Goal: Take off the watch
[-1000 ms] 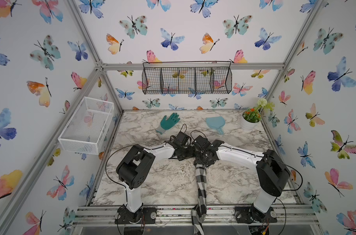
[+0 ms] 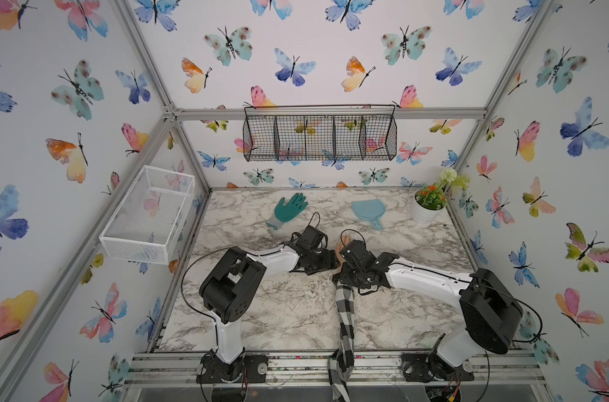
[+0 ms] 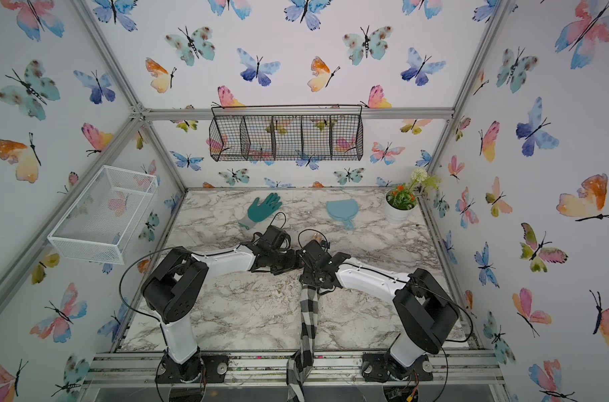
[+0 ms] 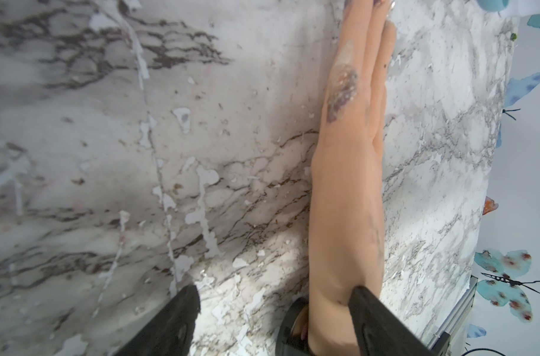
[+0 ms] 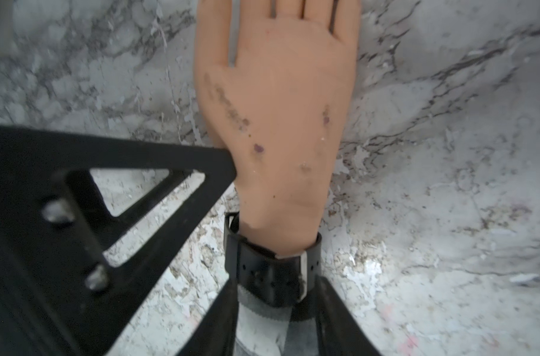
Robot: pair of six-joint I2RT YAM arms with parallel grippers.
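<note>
A mannequin hand (image 5: 281, 112) with a checked sleeve (image 2: 346, 315) lies mid-table; around its wrist is a black watch strap (image 5: 270, 273), a pale buckle piece at its side. My right gripper is over the wrist, its part-open fingers just below the strap; contact is unclear. In the left wrist view my left gripper is part open beside the forearm, the watch low between its fingertips and the hand reaching upward; whether it grips anything is not visible.
A teal glove (image 2: 289, 209), a blue dustpan (image 2: 368, 211) and a potted plant (image 2: 426, 201) stand along the back. A white basket (image 2: 147, 214) hangs left, a wire rack (image 2: 319, 137) on the back wall. The table's front corners are clear.
My right arm has shifted rightward, its gripper moving slightly right over the wrist. The left arm looks about still.
</note>
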